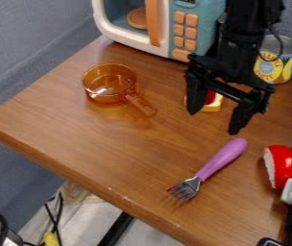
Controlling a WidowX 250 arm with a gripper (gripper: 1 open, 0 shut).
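My black gripper (218, 116) hangs open over the back right of the wooden table, its fingers apart. Behind it, a small red object on a yellow base (207, 106) is mostly hidden. An orange translucent pot (107, 84) with a handle stands at the left. A fork with a purple handle (218, 159) lies at the front right.
A toy microwave (161, 24) stands at the back. A yellow can (277, 68) is partly behind the arm. A red and white object (279, 163) and dark items sit along the right edge. The table's left front (78, 144) is clear.
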